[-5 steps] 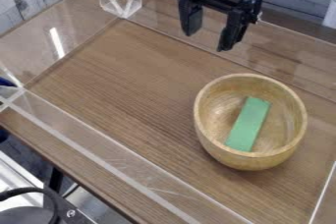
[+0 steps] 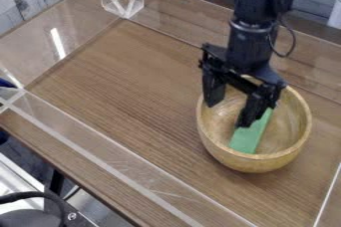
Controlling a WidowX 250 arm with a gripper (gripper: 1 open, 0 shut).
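Note:
A tan round bowl (image 2: 277, 150) sits on the wooden table at the lower right, with a pale green rectangular object (image 2: 248, 133) lying inside it. My black gripper (image 2: 241, 89) hangs over the bowl's far part, its fingers angled down toward the green object. The fingers stand apart; whether anything is between them is hard to tell, though nothing clear shows there.
A clear plastic V-shaped piece (image 2: 122, 0) stands at the back left. The wooden table (image 2: 100, 92) is clear across its left and middle. A dark round shape (image 2: 34, 212) shows at the lower left corner.
My arm has come down and forward from the back of the table to over the bowl. The bowl and green object look unmoved.

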